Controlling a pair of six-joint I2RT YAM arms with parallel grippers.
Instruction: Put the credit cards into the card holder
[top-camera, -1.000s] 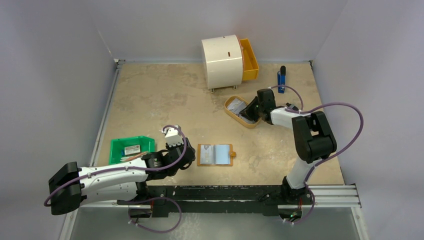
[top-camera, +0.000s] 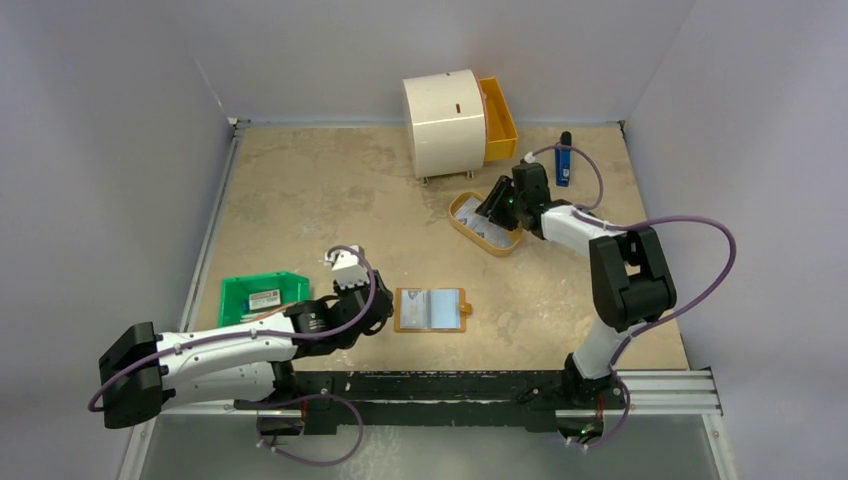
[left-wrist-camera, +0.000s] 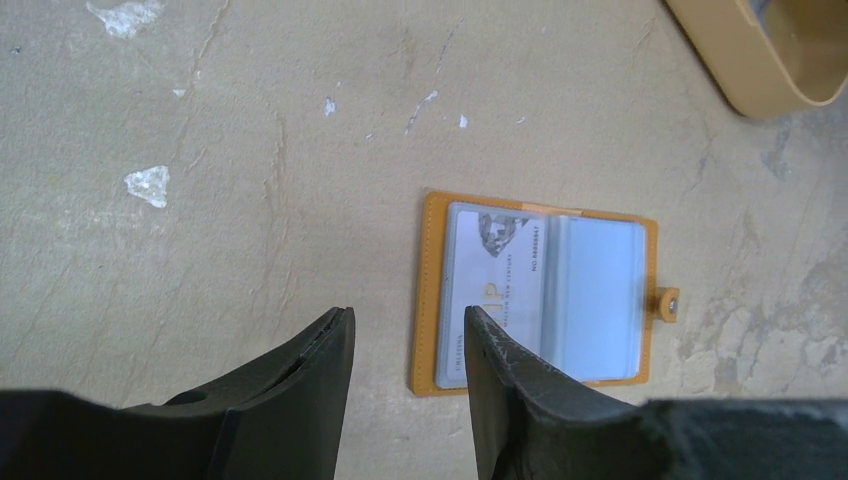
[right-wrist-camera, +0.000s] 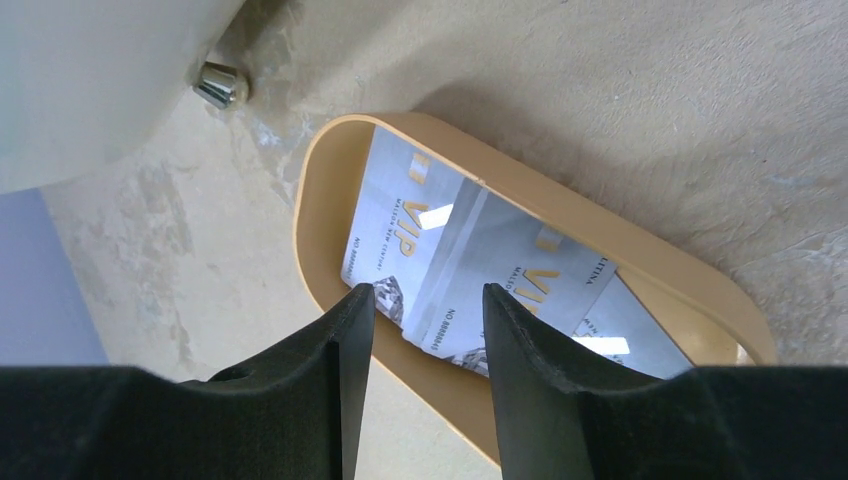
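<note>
An open card holder (left-wrist-camera: 595, 295) lies at the front middle, a card (left-wrist-camera: 495, 265) in its left pocket. My left gripper hangs left of and above it, open, with nothing between its fingers. In the right wrist view a tan oval tray (right-wrist-camera: 630, 240) holds several grey VIP cards (right-wrist-camera: 520, 280). My right gripper is over this tray, open, with no card between its fingers.
A white drum (top-camera: 440, 125) with a yellow bin (top-camera: 500, 140) stands at the back, close to the tray. A blue stapler-like object (top-camera: 563, 165) lies at the back right, a green box (top-camera: 240, 290) at the front left. The left back is clear.
My right gripper has risen and moved slightly toward the back from its earlier place down in the tray. The left arm is nearly still.
</note>
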